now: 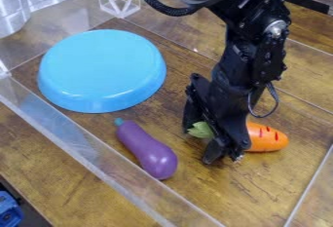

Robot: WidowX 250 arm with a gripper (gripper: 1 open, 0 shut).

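My black gripper (216, 132) is down on the wooden board over the green-topped end of a toy carrot (264, 139), whose orange body sticks out to the right. Its fingers surround that end, but whether they are closed on it is hard to tell. A purple eggplant (148, 149) lies to the left of the gripper, apart from it.
An upturned light-blue plate or lid (101, 67) sits at the upper left. Clear walls run along the left and right edges of the board (92, 168). A small blue object (7, 209) is at the bottom-left corner.
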